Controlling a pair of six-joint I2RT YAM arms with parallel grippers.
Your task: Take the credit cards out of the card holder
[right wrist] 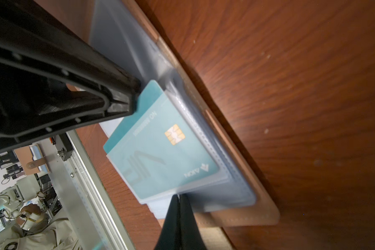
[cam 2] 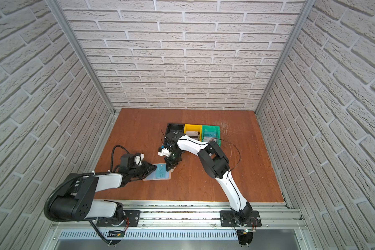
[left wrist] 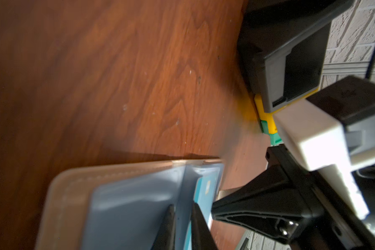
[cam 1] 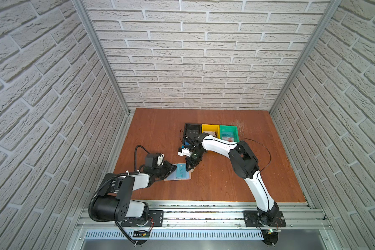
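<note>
The card holder lies flat on the table, with tan edging and clear sleeves. A teal credit card marked VIP sits in it at a slant, another teal card beneath. My left gripper is at the sleeves by the teal card's edge, its fingertips part open; whether anything is between them is unclear. My right gripper is shut at the holder's right end, against the cards' lower edge, with nothing visible between its fingers.
Black, yellow and green bins stand at the back behind the right arm. Bare table lies to the right and at the back left.
</note>
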